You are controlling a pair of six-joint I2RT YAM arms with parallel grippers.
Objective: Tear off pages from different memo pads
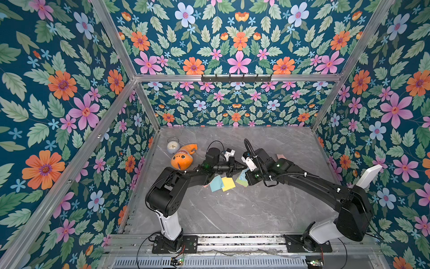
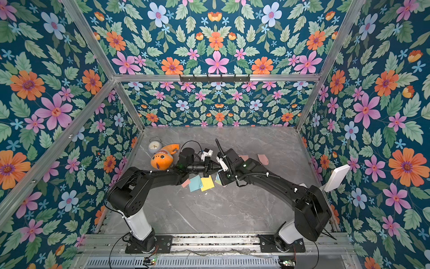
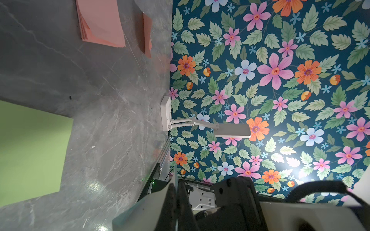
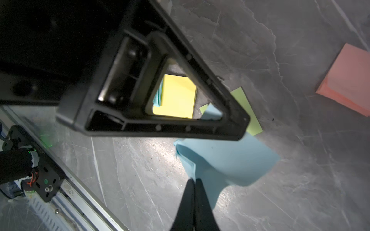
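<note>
My grippers meet above the middle of the table. My left gripper is shut on a light blue sheet, seen edge-on. My right gripper is shut at the curled edge of a blue sheet (image 4: 239,161); whether it pinches it I cannot tell. Below lie a green pad (image 4: 246,107), a yellow pad (image 4: 175,94), a blue pad (image 1: 216,183) and a pink pad (image 4: 346,77) with a lifted corner. A loose pink piece (image 2: 262,159) lies to the right.
An orange plush toy (image 1: 181,159) and a clock (image 1: 173,146) sit at back left. The front of the table (image 1: 250,215) is clear.
</note>
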